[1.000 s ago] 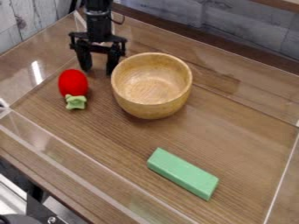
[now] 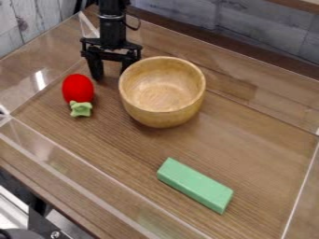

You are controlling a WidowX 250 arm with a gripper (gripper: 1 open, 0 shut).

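Observation:
The black gripper (image 2: 110,49) reaches down from the top, at the back of the table, behind a red strawberry-like object (image 2: 78,89) with a green leafy end and left of a wooden bowl (image 2: 159,89). Its fingers look spread, but whether anything is between them is too small to tell. A green block (image 2: 195,184) lies at the front right.
The wooden table (image 2: 249,121) is mostly clear on the right and at the front left. A pale wall or edge runs along the upper left.
The gripper has shifted only slightly at the back of the table. The bowl, red object and green block have not moved.

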